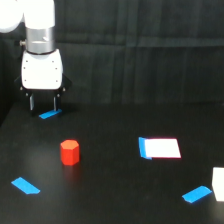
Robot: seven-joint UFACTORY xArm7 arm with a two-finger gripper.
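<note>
At the back left hangs my gripper (43, 103), its two thin dark fingers apart below a white hand. No object shows between them. Just below the fingertips a blue flat piece (50, 113) lies on the table; the height of the gap between them is hard to judge. A red block (69, 152) stands on the dark table, in front of the gripper and a little to its right.
More blue pieces lie at the front left (25, 186) and front right (196, 194). A white rectangle with a red edge (162, 148) overlaps a blue one at the right. Another white piece (218, 184) is cut off by the right edge. The middle of the table is clear.
</note>
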